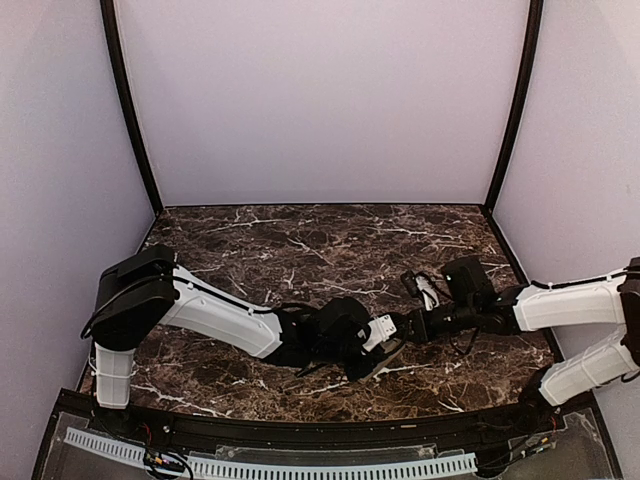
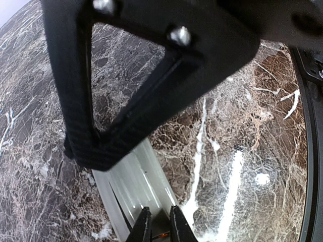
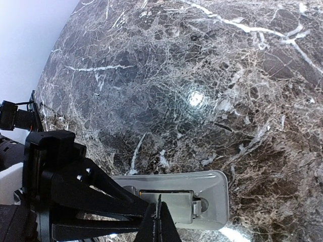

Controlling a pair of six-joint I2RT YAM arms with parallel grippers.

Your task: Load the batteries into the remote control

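Note:
The grey remote point(image 3: 212, 196) lies on the marble table under both grippers; in the right wrist view a cover or hatch shows at its middle. In the left wrist view the remote's long body point(image 2: 121, 186) runs beneath a large black gripper part, with an orange detail at the bottom. My left gripper is shut at the remote's near portion; what lies between its fingers is hard to tell. My right gripper is shut just over the remote's hatch, nothing visible between its fingers. From the top, both grippers meet at the front centre, largely hiding the remote point(image 1: 385, 365). No batteries show clearly.
The back of the marble table point(image 1: 320, 230) is clear. Walls border the sides and back, and a dark rail point(image 1: 320, 428) runs along the front edge.

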